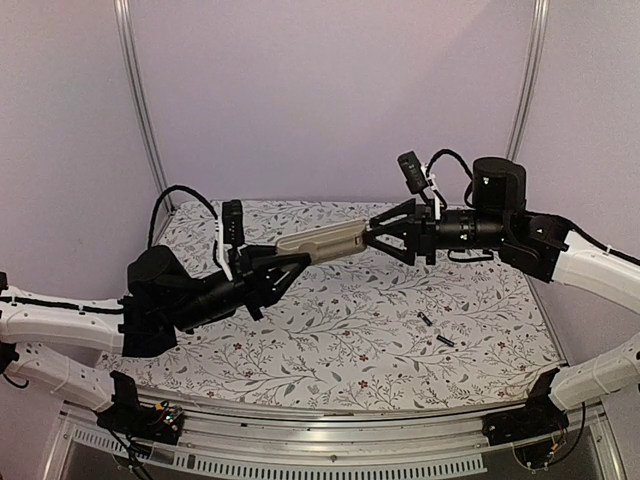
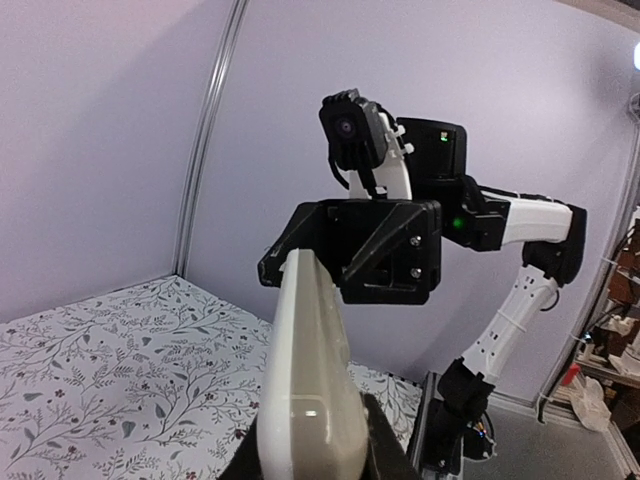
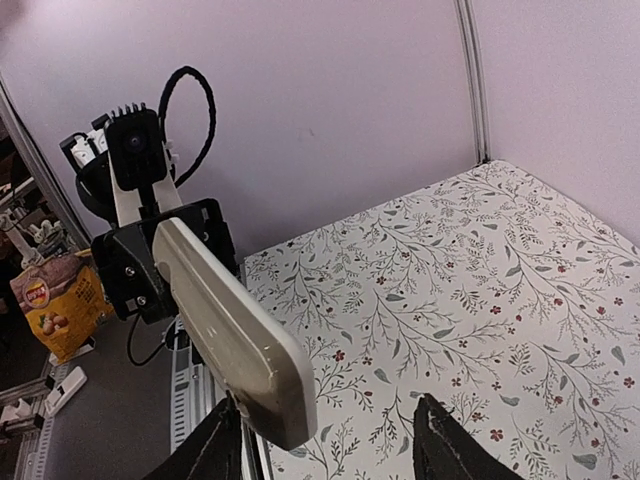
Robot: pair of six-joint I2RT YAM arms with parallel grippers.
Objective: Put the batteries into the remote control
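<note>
The pale remote control (image 1: 322,242) is held up above the table, its left end in my left gripper (image 1: 290,262), which is shut on it. At its other end stands my right gripper (image 1: 371,229), partly open. In the right wrist view the near end of the remote (image 3: 285,385) lies between the right fingers, closer to the left one, with a clear gap on the other side. Two small dark batteries, one (image 1: 425,319) a little behind the other (image 1: 445,341), lie apart on the table at the right. The battery compartment cannot be made out.
A floral-patterned cloth (image 1: 330,350) covers the table, bare apart from the batteries. Pale walls (image 1: 330,100) enclose the back and sides. A metal rail (image 1: 330,455) runs along the front edge.
</note>
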